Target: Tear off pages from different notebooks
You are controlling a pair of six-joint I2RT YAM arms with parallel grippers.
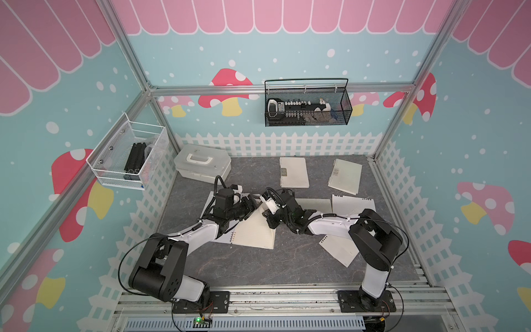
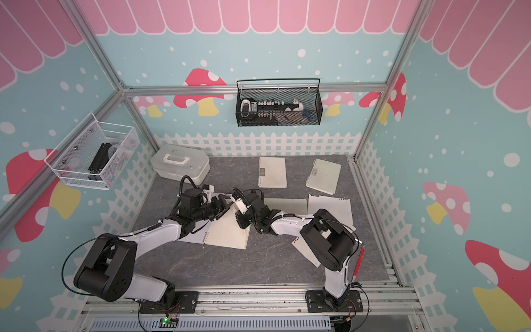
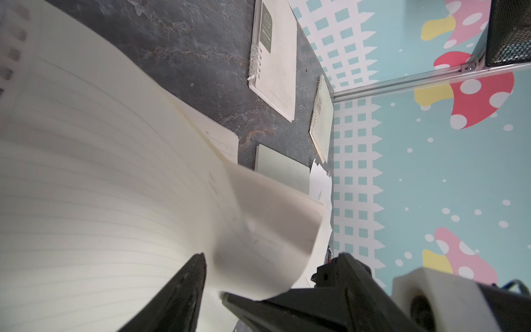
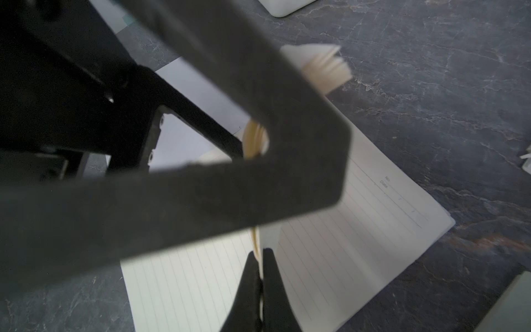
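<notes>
A lined spiral notebook [image 1: 253, 233] lies open at the table's centre left, a bluish-white sheet [image 1: 223, 238] on its left. My right gripper is shut on the edge of a lifted page, which shows as a thin line above its fingertips. That lifted page [image 3: 260, 243] curls upward in the left wrist view. My left gripper is partly open at the curl, one finger to either side of it in that view. In the right wrist view, the blurred dark left gripper's fingers [image 4: 309, 149] cross before the curl, hiding much of it.
Two closed notebooks, one [image 1: 293, 172] at back centre and another [image 1: 345, 176] at back right, lie apart. More notebooks and loose sheets [image 1: 340, 250] lie under and around the right arm. A grey toolbox [image 1: 203, 162] stands back left. The table's front middle is clear.
</notes>
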